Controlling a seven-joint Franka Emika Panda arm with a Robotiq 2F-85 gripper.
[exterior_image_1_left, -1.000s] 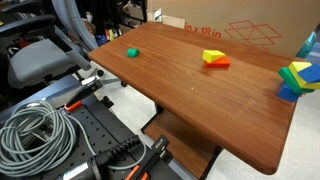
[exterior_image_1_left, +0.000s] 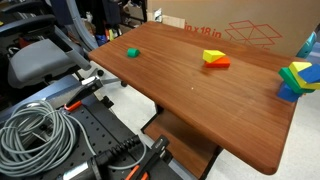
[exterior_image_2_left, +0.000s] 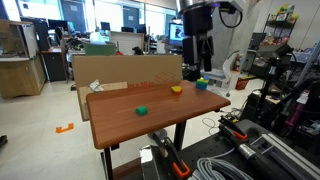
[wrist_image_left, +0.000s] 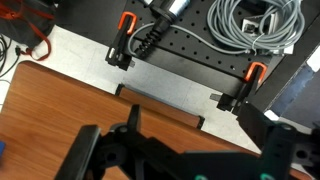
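Observation:
A small green block (exterior_image_1_left: 132, 52) lies alone toward the far left of the wooden table; the same green block (exterior_image_2_left: 141, 110) shows nearer the camera in exterior view 2. Around the middle, a yellow block (exterior_image_1_left: 212, 55) rests on or against a red-orange block (exterior_image_1_left: 216, 65). Blue, green and yellow pieces (exterior_image_1_left: 296, 80) are clustered near the right end. In the wrist view my gripper looks open, its dark fingers wide apart over the table's edge and the floor. No block shows between them; a bit of blue (wrist_image_left: 2, 147) appears at the left border.
Beside the table runs a dark base frame with a coil of grey cable (exterior_image_1_left: 38, 140) and orange-marked clamps (wrist_image_left: 127, 22). An upright cardboard panel (exterior_image_2_left: 150, 70) backs the table. Much of the tabletop between the blocks is bare.

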